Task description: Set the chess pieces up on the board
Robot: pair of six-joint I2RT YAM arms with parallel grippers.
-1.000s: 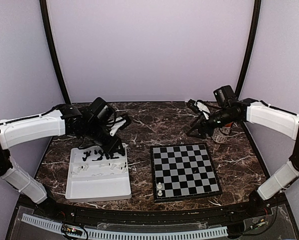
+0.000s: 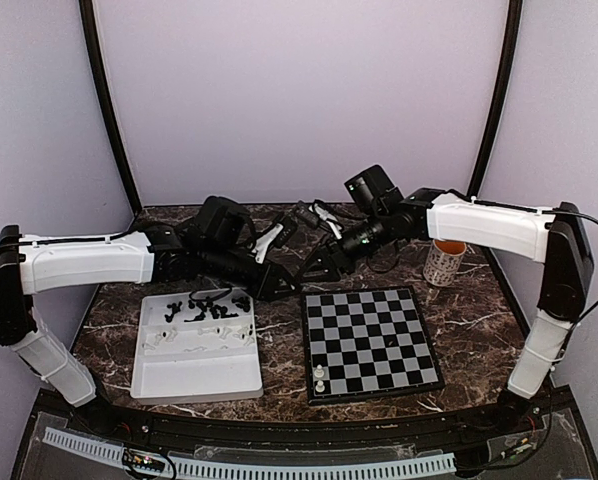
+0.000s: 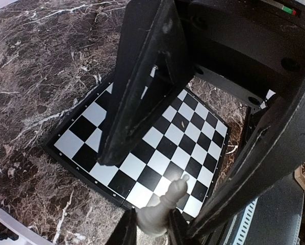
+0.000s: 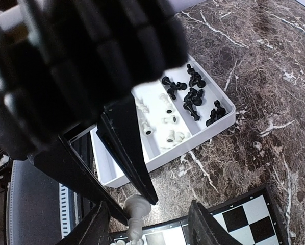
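Both grippers meet above the gap between the piece tray (image 2: pixel 197 380) and the chessboard (image 2: pixel 369 335). My left gripper (image 2: pixel 284 285) is shut on a white chess piece, upside down in the right wrist view (image 4: pixel 135 219). My right gripper (image 2: pixel 329 265) is part open, its fingertips around that piece or close beside it; contact is unclear. Two white pieces (image 2: pixel 319 379) stand at the board's near-left corner. White and black pieces (image 4: pixel 193 102) lie in separate compartments of the tray.
A patterned cup (image 2: pixel 444 265) with orange inside stands at the back right. The marble table (image 2: pixel 239 225) is clear behind the board and tray.
Over the last second both arms have moved inward, the left carrying the white piece rightward from the tray, the right coming leftward to meet it.
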